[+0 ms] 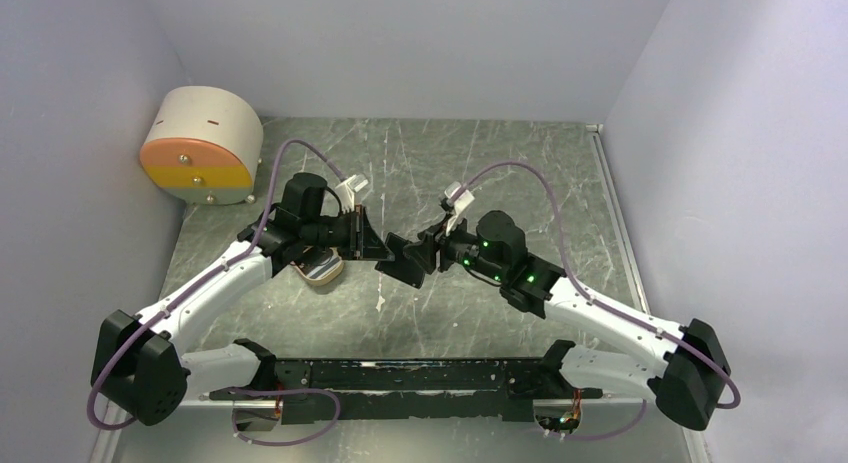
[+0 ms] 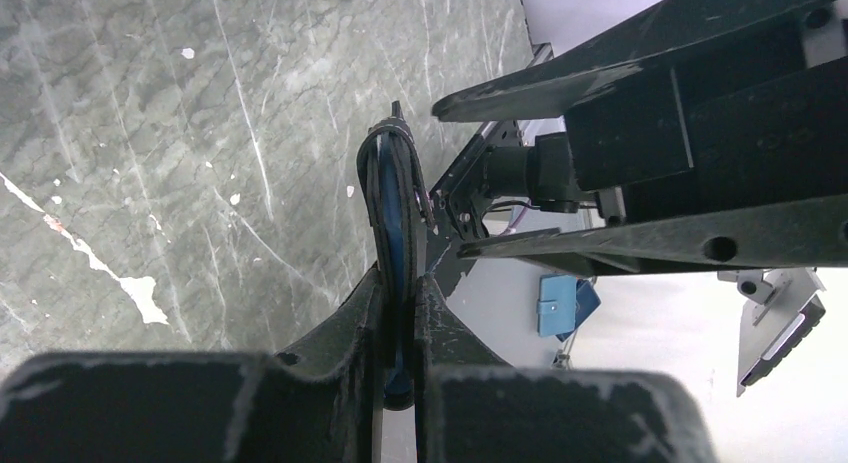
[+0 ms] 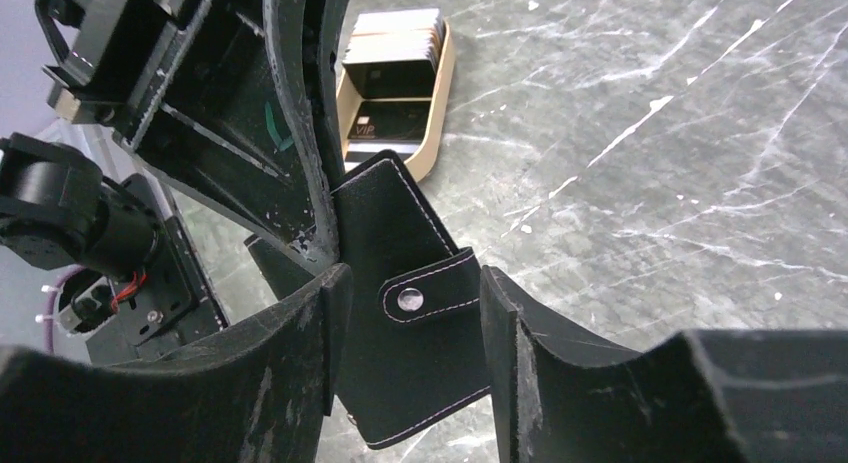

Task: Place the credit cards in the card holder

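Note:
My left gripper is shut on a black leather card holder, which hangs tilted above the table; the left wrist view shows it edge-on, with blue inside. In the right wrist view its flap with a silver snap faces my right gripper, which stands open just in front of it. In that view a cream box holding cards, one dark card marked VIP, sits on the table beyond; in the top view it is partly under the left arm.
A white cabinet with orange and yellow drawers stands at the back left. Walls surround the grey marbled table at back and sides. Its back middle and right are clear.

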